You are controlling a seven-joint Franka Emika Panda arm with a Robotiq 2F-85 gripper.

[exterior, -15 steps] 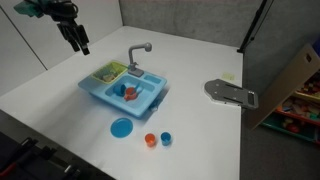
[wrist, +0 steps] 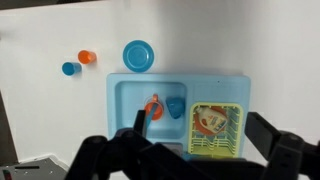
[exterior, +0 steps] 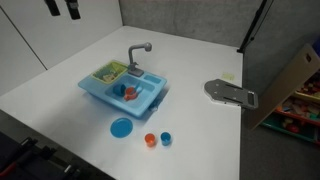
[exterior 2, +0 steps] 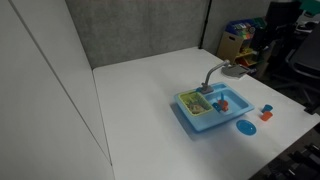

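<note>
High over the white table, my gripper [exterior: 65,14] is open, with nothing between its fingers in the wrist view. Well below it is a light-blue toy sink [wrist: 120,90] with a grey faucet [exterior: 134,57]. One side of the sink holds a yellow-green basket [wrist: 240,128] with small pieces inside. In the other basin are a dark-blue item [wrist: 176,106] and an orange item [wrist: 152,105], with a blue stick-like piece beside them. Outside the sink lie a round blue plate [exterior: 121,127], an orange cup [exterior: 150,140] and a blue cup [exterior: 166,138].
A flat grey metal object [exterior: 230,93] lies towards the table's right side, near a small yellowish patch [exterior: 228,76]. Shelves with colourful items [exterior: 295,100] stand beyond that edge. Table space between the sink and the grey object is bare.
In exterior view 1, my gripper has risen and shifted left, away from the sink. The sink, plate and cups stay where they were.
</note>
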